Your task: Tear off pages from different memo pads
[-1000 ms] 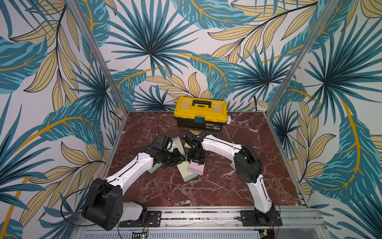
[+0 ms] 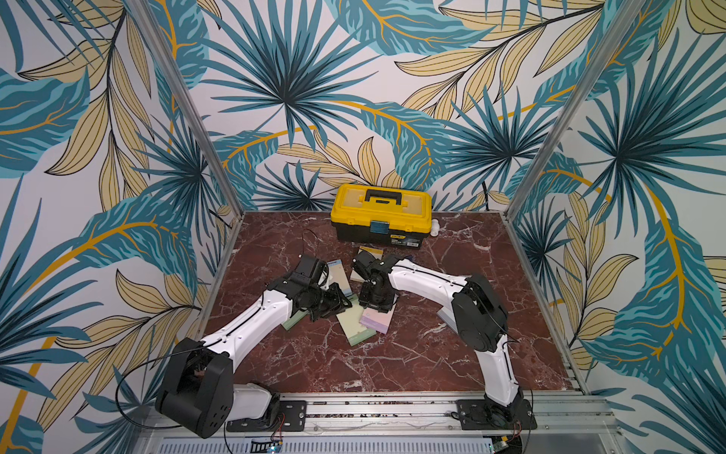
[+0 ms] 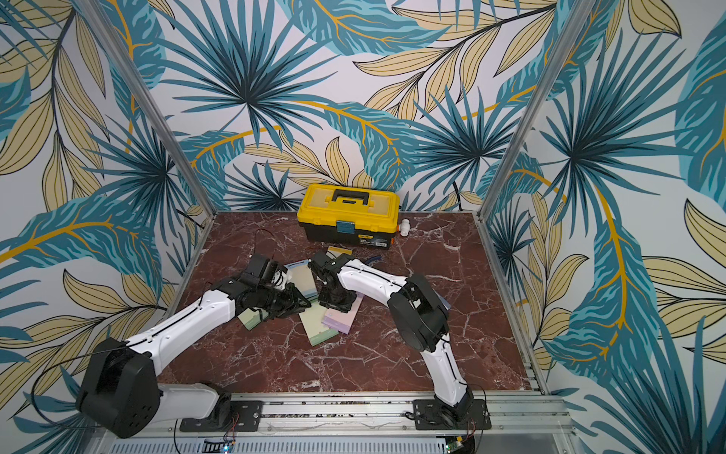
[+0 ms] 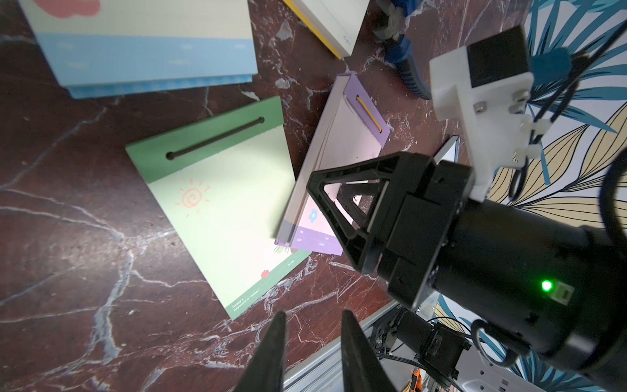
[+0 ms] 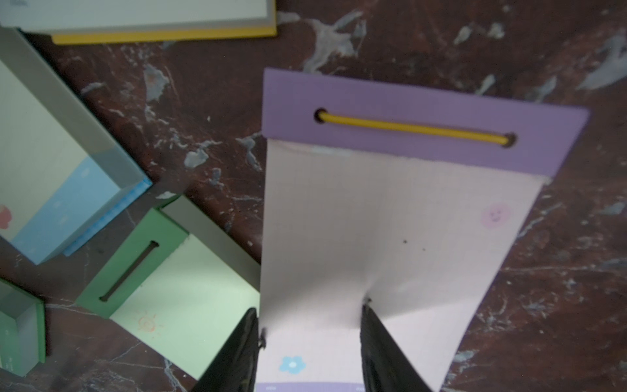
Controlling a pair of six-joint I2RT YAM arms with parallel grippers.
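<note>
A purple-topped pad (image 5: 398, 241) with a yellow cord lies beside a green-bound pad (image 4: 222, 209); blue (image 4: 150, 45) and yellow-edged (image 5: 150, 16) pads lie behind. My right gripper is low over the purple pad's lower page, fingers apart; whether they touch the paper is unclear. In the left wrist view, my left gripper hangs above the table near the green pad, fingers apart with nothing between them.
A yellow-lidded toolbox (image 2: 380, 215) stands at the back, a small white bottle (image 3: 404, 227) beside it. A blue-handled tool (image 4: 408, 72) lies behind the pads. The table's front and right are mostly clear.
My right arm and gripper have shifted slightly right from a second ago, the purple pad slightly with them. The left arm has stayed in place.
</note>
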